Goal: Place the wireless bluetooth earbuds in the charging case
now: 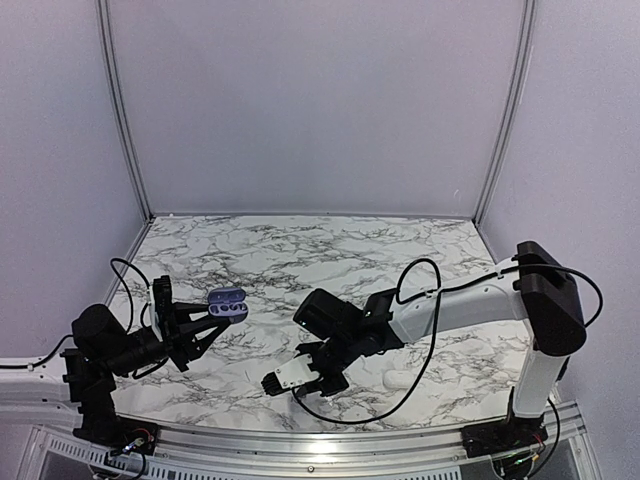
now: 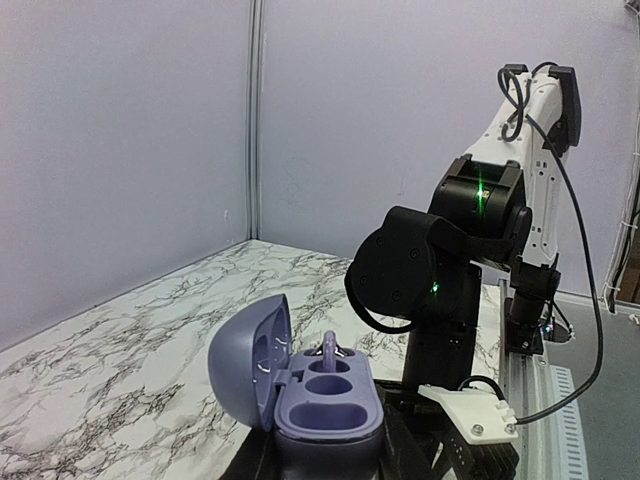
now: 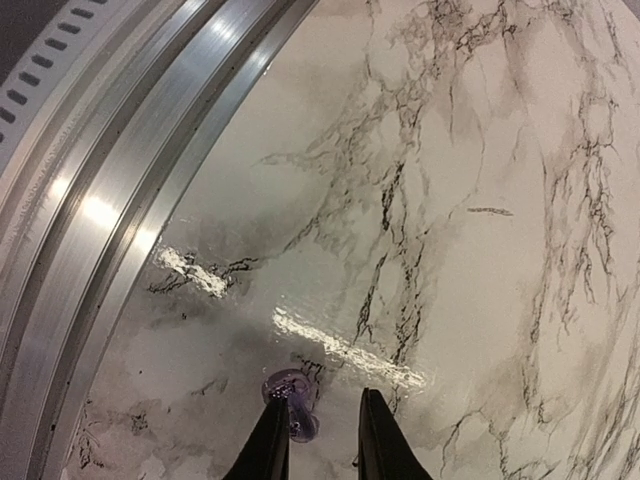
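The lavender charging case (image 2: pixel 330 412) is held in my left gripper (image 1: pixel 214 320), shut on its body, with the lid (image 2: pixel 250 362) raised and the hollows facing up. A slim lavender piece (image 2: pixel 330 352) stands up at the far hollow; whether it is an earbud is unclear. Low over the tabletop, my right gripper has its fingers apart. A shiny purple earbud (image 3: pixel 290 385) lies on the table below, partly covered by the left finger in the right wrist view. Nothing visible is gripped there. From the top, the right arm hides this earbud.
A metal rail (image 3: pixel 150 215) runs along the table's front edge, close to the earbud. A pale oval object (image 1: pixel 400 379) sits right of the right gripper. The marble table (image 1: pixel 320 250) is bare toward the back.
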